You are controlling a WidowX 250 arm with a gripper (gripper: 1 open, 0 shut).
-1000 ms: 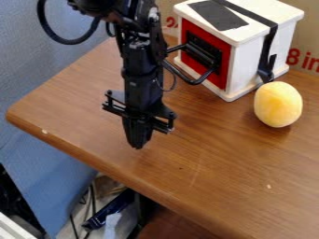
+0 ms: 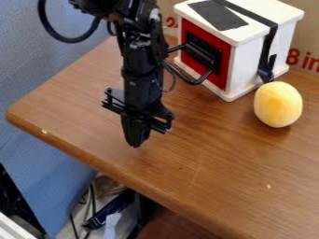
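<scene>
My black gripper (image 2: 136, 131) hangs fingertips-down just over the left part of the wooden table; its fingers are dark and close together, so whether they are open or shut is unclear. To the upper right stands a white box (image 2: 249, 62) with a red front panel, a black patch on top and a black strap. A pale yellow oval object (image 2: 278, 105) rests on the table right of the gripper, in front of the box, apart from both.
A cardboard box (image 2: 303, 56) with red print is behind the white box. The table's edge runs diagonally along the lower left, with bags and cables below it. The middle foreground of the table is clear.
</scene>
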